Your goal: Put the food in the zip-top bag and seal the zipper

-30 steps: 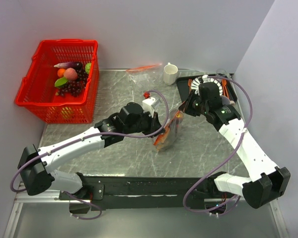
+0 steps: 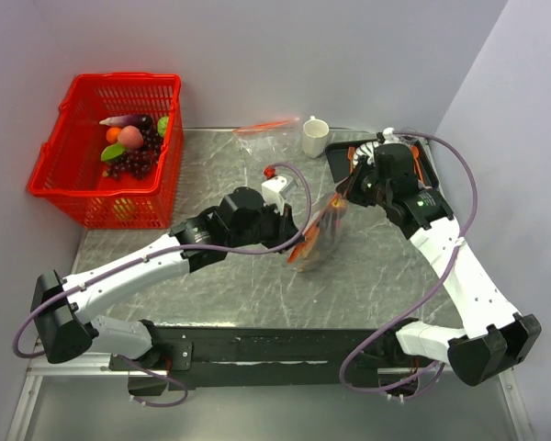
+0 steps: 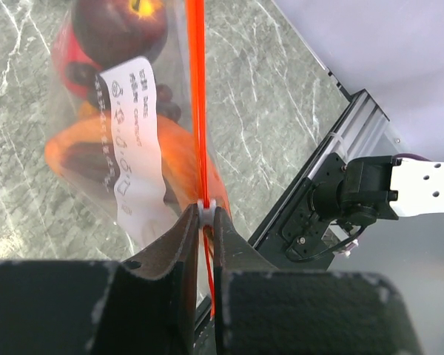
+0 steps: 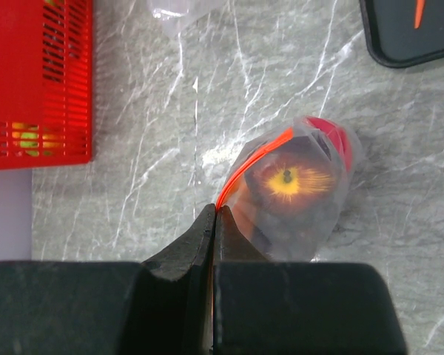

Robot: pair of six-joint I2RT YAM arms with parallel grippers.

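Note:
A clear zip top bag [image 2: 323, 243] with food inside hangs between my two grippers. Through its plastic show a dark round fruit [image 3: 118, 33] and a long orange item [image 3: 96, 144], beside a white label [image 3: 135, 140]. Its orange zipper [image 3: 197, 96] runs straight up from my left gripper, which is shut on it with a small whitish slider between the fingertips. At the bag's far end, my right gripper is shut, the thin orange zipper strip [image 4: 255, 159] pinched at its tips. Whether the whole zipper is sealed cannot be told.
A red basket [image 2: 101, 207] of produce stands at the back left. Another clear bag [image 2: 268, 142] and a white mug [image 2: 315, 136] are at the back; a black tray [image 2: 340, 163] is at the right. The front marble surface is clear.
My right gripper has shifted slightly right, and the bag's far end has gone with it. The left arm looks nearly still.

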